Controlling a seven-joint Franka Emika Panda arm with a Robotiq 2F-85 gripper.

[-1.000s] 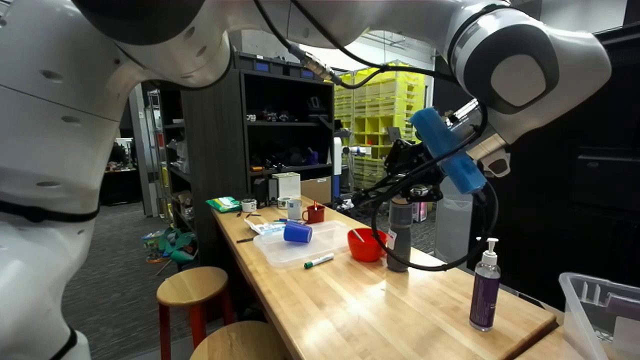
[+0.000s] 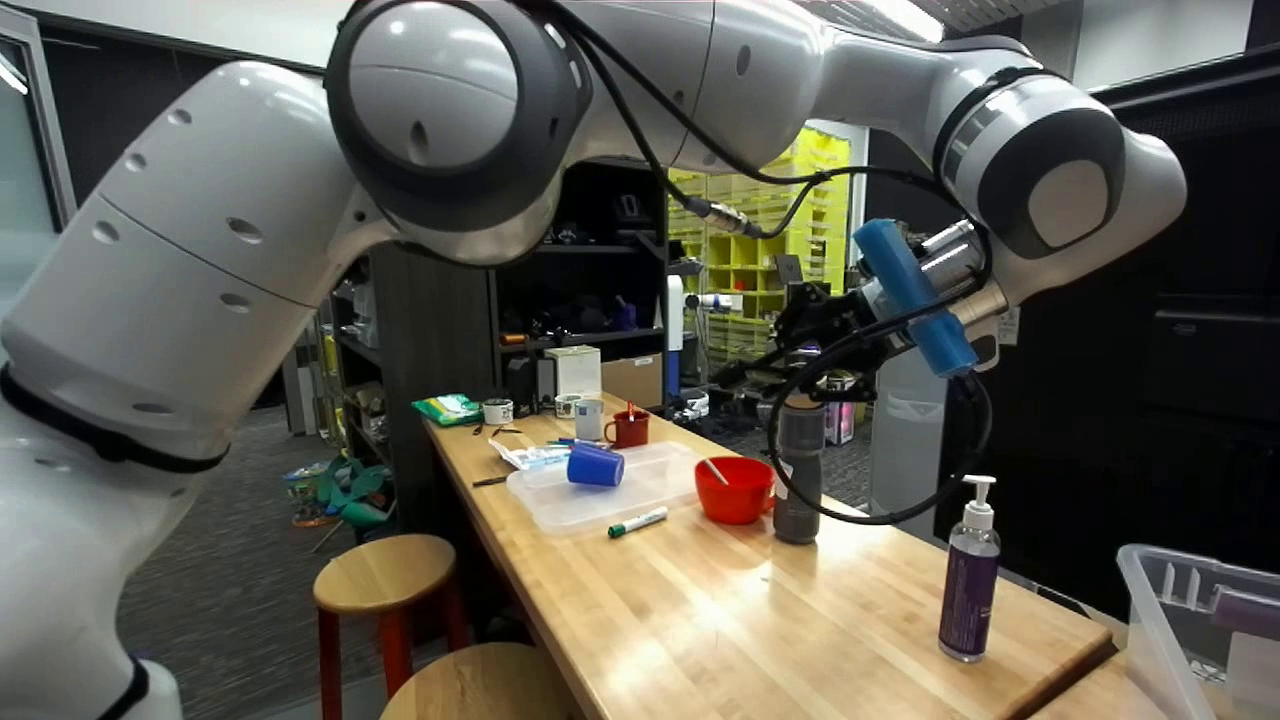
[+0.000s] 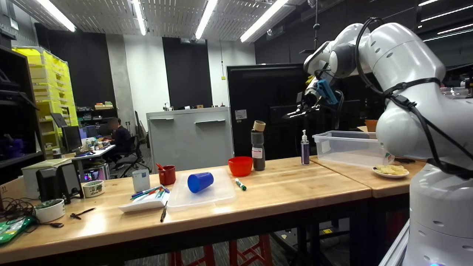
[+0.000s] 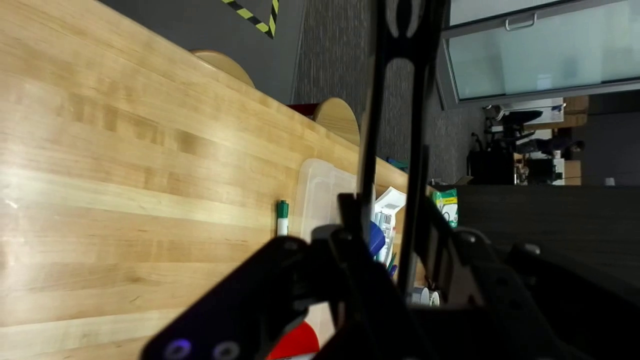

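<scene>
My gripper is held well above the wooden table. In the wrist view its dark fingers are closed around a long black object [image 4: 420,90] with open slots, which runs to the top edge; what it is I cannot tell. From outside, the gripper [image 2: 734,374] hangs higher than the red bowl [image 2: 735,490] and the dark bottle [image 2: 799,474]. A blue cup [image 3: 200,182] lies on its side on a clear plastic lid [image 3: 226,195]. A green-capped marker [image 4: 282,217] rests on bare wood near that lid.
A pump bottle [image 2: 969,588] stands near the table's end, with a clear bin [image 3: 350,148] and a plate of chips [image 3: 391,171] beyond. A red mug [image 3: 167,175], a grey cup [image 3: 140,180] and several pens occupy the far end. The near tabletop is clear.
The arm's upper links have shifted, with the elbow now lower in exterior view 1. The gripper has moved slightly up and right there. The objects on the table have not moved.
</scene>
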